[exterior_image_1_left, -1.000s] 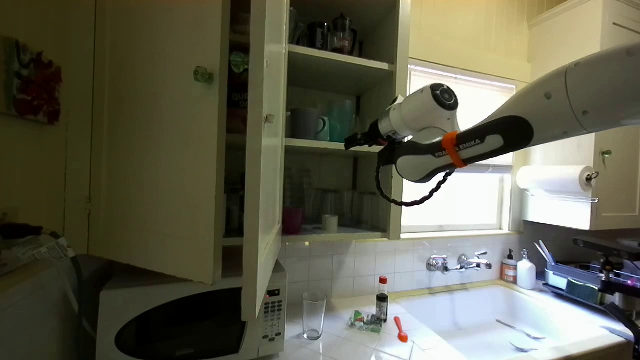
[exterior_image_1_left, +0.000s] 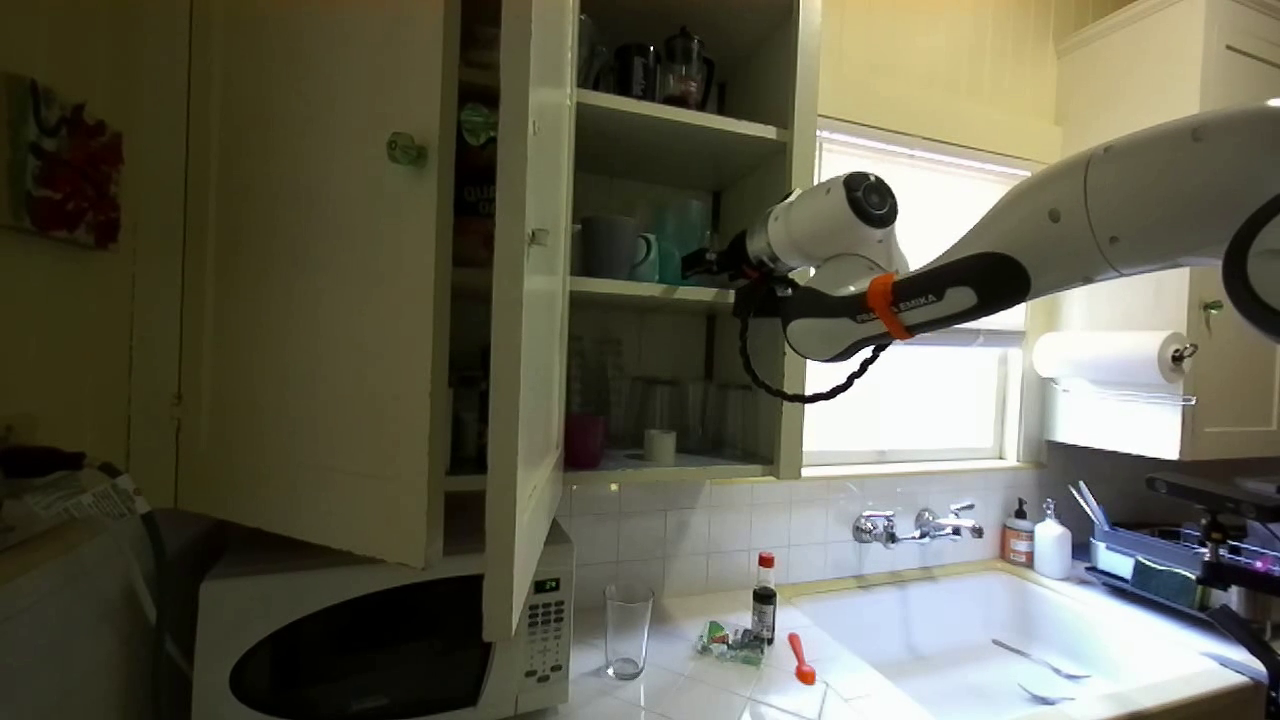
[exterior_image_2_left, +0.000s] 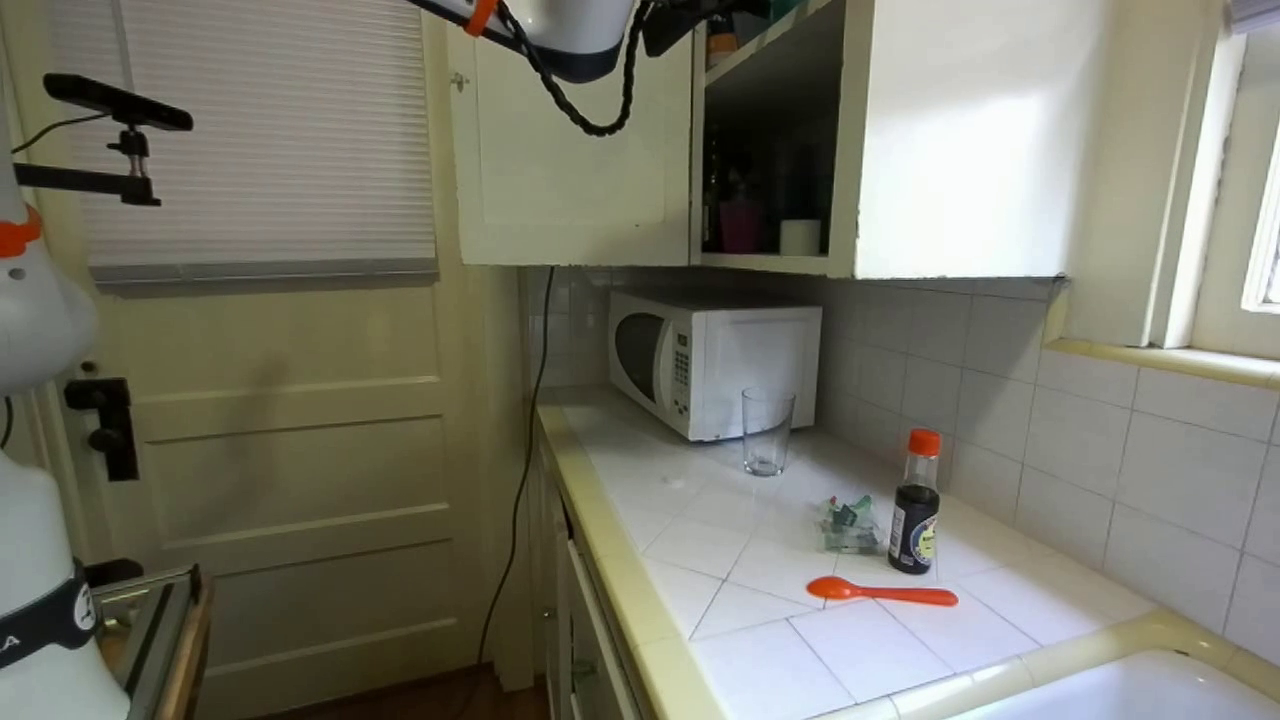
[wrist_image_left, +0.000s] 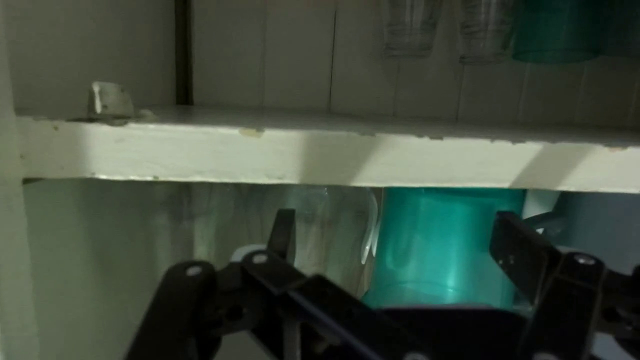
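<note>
A translucent teal cup (exterior_image_1_left: 685, 240) stands on the open cupboard's middle shelf, beside a grey mug (exterior_image_1_left: 609, 247) and a light blue-handled mug (exterior_image_1_left: 647, 258). At the shelf's front edge is my gripper (exterior_image_1_left: 705, 262), just right of and slightly in front of the teal cup. In the wrist view, which looks upside down, the gripper is open, and the teal cup (wrist_image_left: 447, 246) shows between its fingers. How far the cup lies beyond the fingertips I cannot tell. Clear glassware (wrist_image_left: 324, 228) appears behind the left finger. The arm's underside enters exterior view 2 at the top, and more of the robot's white body shows along the left edge.
The shelf edge (wrist_image_left: 336, 153) runs across close to the fingers. An open cupboard door (exterior_image_1_left: 528, 324) stands to the left. Below, the counter holds a clear glass (exterior_image_2_left: 767, 432), a red-capped bottle (exterior_image_2_left: 915, 510), a crumpled wrapper (exterior_image_2_left: 849, 526) and an orange spoon (exterior_image_2_left: 882, 592).
My arm has shifted left, toward the cupboard, and the gripper has risen a little, closer to the teal cup. The objects on the shelves and counter have not moved.
</note>
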